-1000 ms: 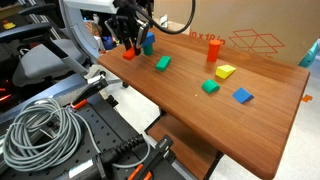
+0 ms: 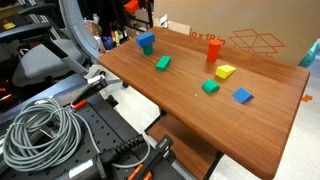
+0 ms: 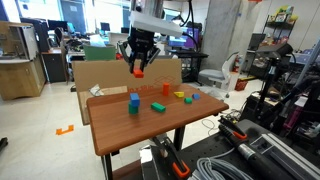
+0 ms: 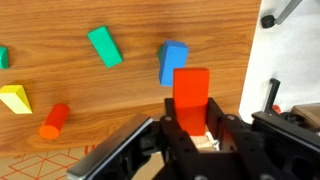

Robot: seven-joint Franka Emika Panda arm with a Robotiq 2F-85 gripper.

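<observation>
My gripper (image 3: 138,66) is shut on an orange-red block (image 4: 191,92), raised well clear of the table. Below it stands a small stack: a blue block (image 2: 145,36) on top of a green block (image 2: 147,49). From the wrist view, the blue block (image 4: 173,60) lies just beyond the held block, which partly covers that area. In exterior view 1 the held block (image 2: 132,6) is at the top edge, slightly left of the stack, with most of the arm out of frame.
Loose on the wooden table (image 2: 240,125) are a green block (image 2: 163,63), a red cylinder (image 2: 214,49), a yellow block (image 2: 225,72), another green piece (image 2: 210,87) and a blue piece (image 2: 242,95). A coiled cable (image 2: 45,140) lies beside the table. The table's near right part is bare.
The held block has risen from low beside the table's left end to above the stack's height, ending a little nearer the stack. The stack and the loose pieces have stayed put.
</observation>
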